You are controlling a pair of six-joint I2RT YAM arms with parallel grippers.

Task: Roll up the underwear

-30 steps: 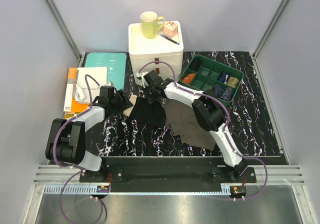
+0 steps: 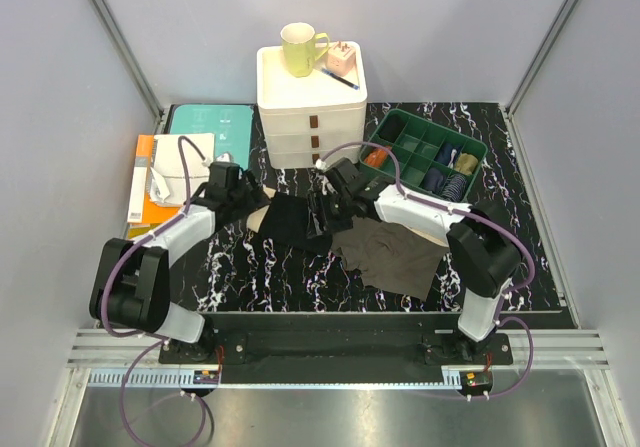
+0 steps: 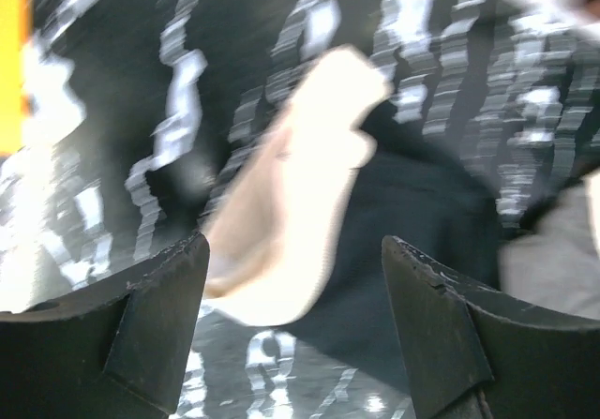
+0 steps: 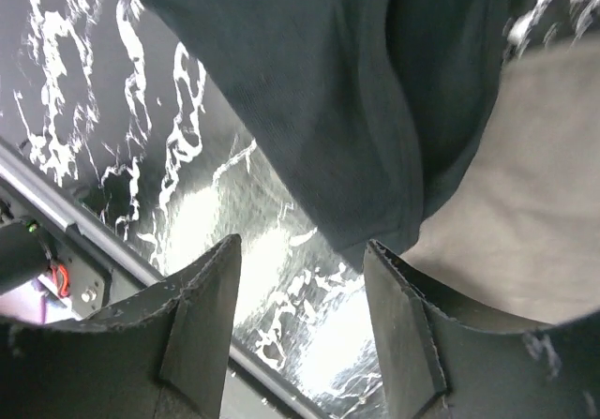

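Two garments lie on the black marbled table, a dark one (image 2: 287, 220) at the left and a grey-brown one (image 2: 385, 257) at the right. A beige band (image 3: 305, 189) runs along the dark cloth's left end and looks slightly curled. My left gripper (image 2: 258, 197) stands over that band, and its fingers (image 3: 150, 321) are apart with a gap between them. Near the dark cloth's lower right corner is my right gripper (image 2: 317, 219). Its fingers (image 4: 208, 288) are spread, and the dark cloth's tip (image 4: 375, 236) lies just beyond them, ungripped.
A green divided box (image 2: 425, 152) with rolled cloths stands at the back right. The white drawer unit (image 2: 312, 87) carries a mug (image 2: 299, 49). Books (image 2: 150, 182) and a teal folder (image 2: 228, 127) lie at the left. Bare table lies in front of the cloth.
My right gripper has moved from the dark cloth's upper edge by the drawers toward the front and right, to its lower right side. The left gripper has shifted only slightly.
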